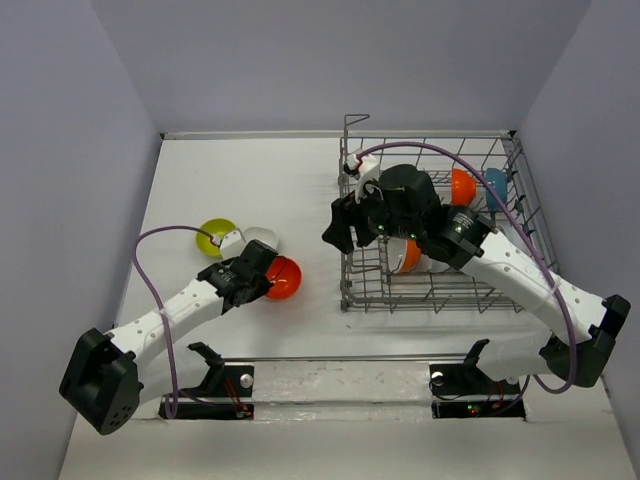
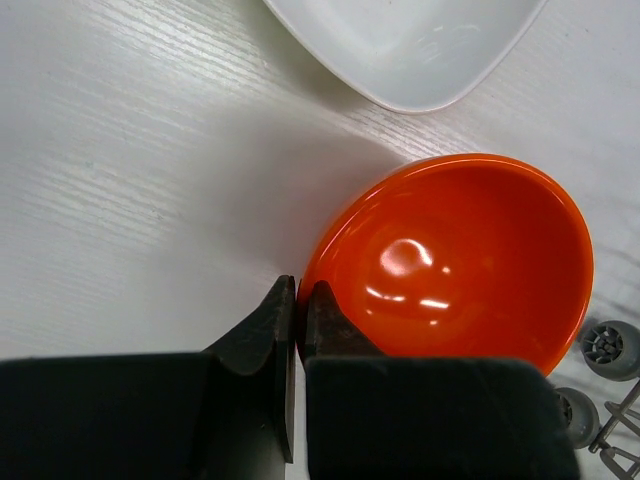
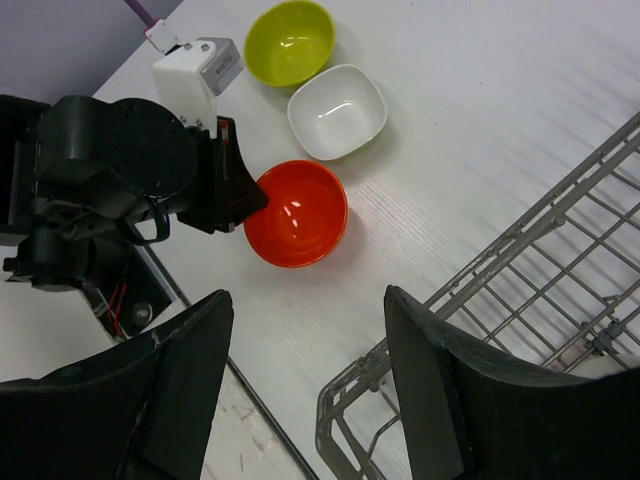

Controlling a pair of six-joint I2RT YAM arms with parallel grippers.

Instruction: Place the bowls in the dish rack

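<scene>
My left gripper is shut on the near rim of an orange-red bowl (image 2: 460,260), whose open side faces up. In the top view this bowl (image 1: 286,279) is left of the dish rack (image 1: 343,285), apart from it. A white bowl (image 3: 338,112) and a yellow-green bowl (image 3: 290,42) stand on the table just beyond it. My right gripper is open and empty, over the rack's left edge. Inside the rack are orange bowls (image 1: 463,187), a blue bowl (image 1: 496,189) and white bowls, partly hidden by the right arm.
The rack's wire wall (image 3: 480,265) rises between the bowls in the rack and the loose bowls. Bare table (image 1: 290,180) stretches left of the rack and behind the bowls. Grey walls enclose the table at the back and sides.
</scene>
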